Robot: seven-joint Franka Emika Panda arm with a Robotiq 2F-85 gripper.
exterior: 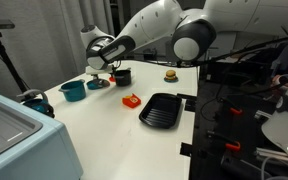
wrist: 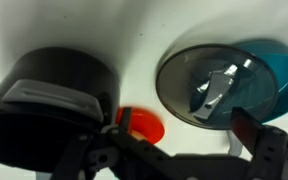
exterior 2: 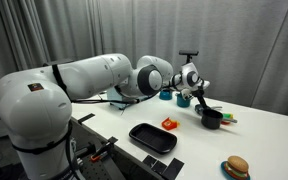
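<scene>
My gripper is open above the table, with nothing held between its fingers. Below it in the wrist view lies a round glass lid (wrist: 189,75) with a pale handle, overlapping a teal pot (wrist: 287,70). To the left stands a black pot (wrist: 94,75) with a pale grey handle. A red object (wrist: 149,124) shows between pot and lid, partly hidden. From outside, the gripper (exterior 2: 197,103) hangs close to the black pot (exterior 2: 212,119); whether they touch cannot be told.
A black tray (exterior: 161,112) and a red and yellow item (exterior: 132,101) lie nearer the arm's base. A toy burger (exterior 2: 237,164) sits off to one side. A pale blue appliance (exterior: 24,140) and a dark kettle (exterior: 34,101) border the table. White table is clear at the front.
</scene>
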